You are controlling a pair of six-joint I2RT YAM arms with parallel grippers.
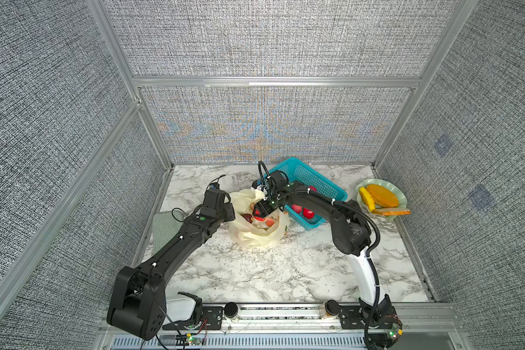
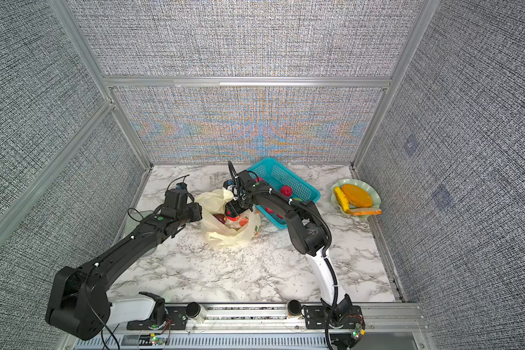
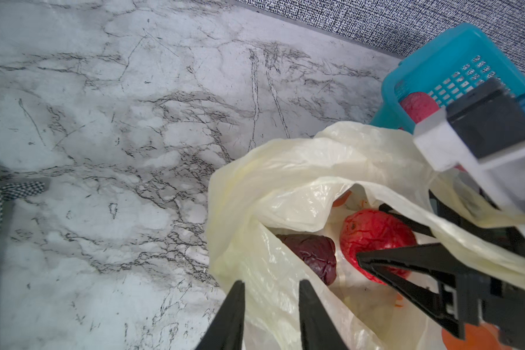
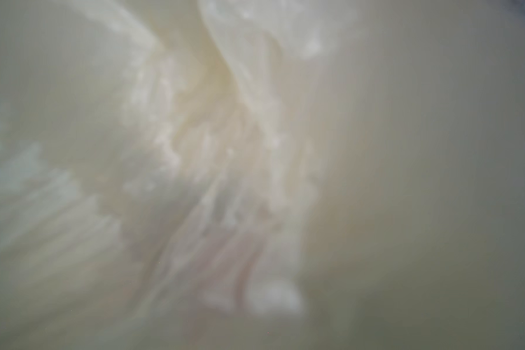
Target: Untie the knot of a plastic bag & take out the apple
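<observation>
The pale yellow plastic bag [image 1: 261, 236] lies with its mouth spread wide. Inside, the left wrist view shows a wrinkled red apple [image 3: 374, 236], a dark red fruit [image 3: 312, 253] to its left and an orange-red one [image 3: 475, 337] lower right. My right gripper reaches into the bag, its part-open fingers [image 3: 399, 259] on either side of the red apple; whether both touch it is unclear. Bag film blurs and fills the right wrist view. Over the bag's left rim, my left gripper is part open, its fingertips apart with bag film visible beyond them.
Behind and right of the bag stands a turquoise basket [image 1: 331, 187] holding red fruit, with the right arm crossing over it. A pale green plate [image 1: 397, 192] with yellow food and a bread-like slice sits far right. The table's front middle is clear.
</observation>
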